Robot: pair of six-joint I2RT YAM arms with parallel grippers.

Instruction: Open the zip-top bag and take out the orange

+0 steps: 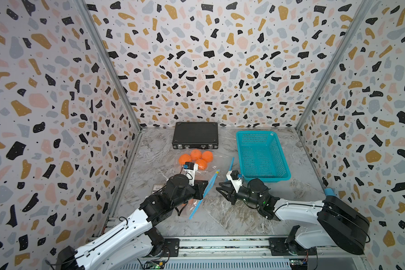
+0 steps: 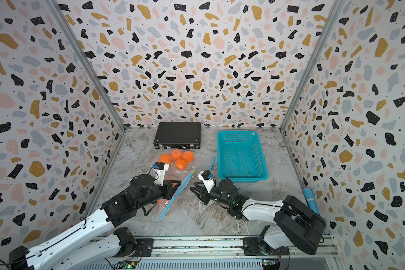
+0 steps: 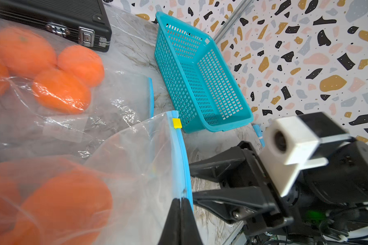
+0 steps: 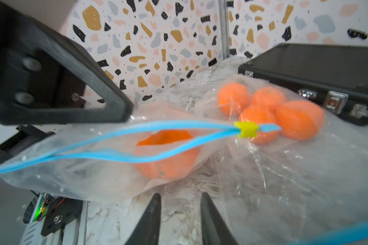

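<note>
The front zip top bag (image 3: 130, 151) is clear, with a blue zip strip (image 1: 210, 185) and yellow slider (image 3: 176, 123). An orange (image 4: 167, 159) shows inside it. In the right wrist view its two blue edges are parted, making a narrow opening. My left gripper is shut on the bag near the blue strip; its fingertips meet at the thin film. To the right of the mouth, my right gripper stands part open with nothing between its fingers. In the top views the left arm covers most of this bag.
Behind lies a second clear bag with several oranges (image 1: 196, 154) and its own blue strip (image 1: 231, 163). A black case (image 1: 195, 134) stands at the back and an empty teal basket (image 1: 289, 171) at back right. The front right table is free except for a blue roll at the right edge.
</note>
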